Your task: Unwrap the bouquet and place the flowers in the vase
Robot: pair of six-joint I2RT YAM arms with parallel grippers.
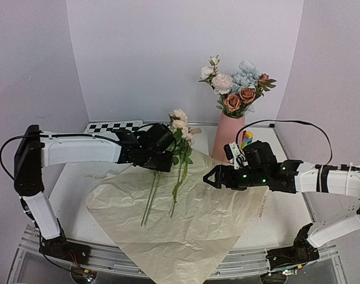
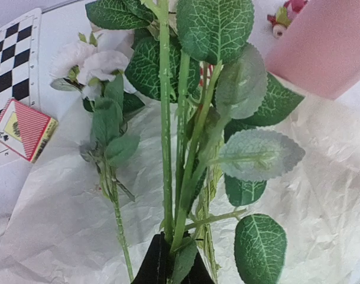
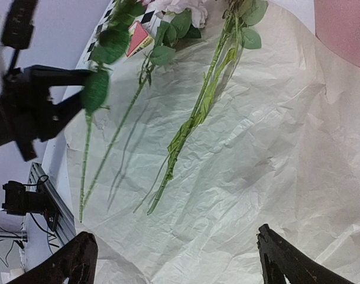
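My left gripper point(image 1: 166, 163) is shut on a green leafy flower stem point(image 2: 166, 148), raised above the wrapping paper; its long lower end hangs down below the fingers. Its bloom is mostly out of the left wrist view. Beneath it, a white flower point(image 2: 100, 66) lies on the paper, and another leafy stem point(image 3: 191, 121) rests to its right. Pale blooms point(image 1: 180, 121) show beyond the left gripper from above. At the back right, the pink vase point(image 1: 228, 137) stands upright with several white, blue and rust flowers point(image 1: 233, 89) in it. My right gripper hangs open and empty above the paper.
Crumpled wrapping paper point(image 1: 174, 236) covers the middle of the table. A checkered board point(image 1: 113, 126) lies at the back left, with a small red-and-white box point(image 2: 25, 130) near it. Colored blocks point(image 1: 246, 138) sit beside the vase, behind the right arm.
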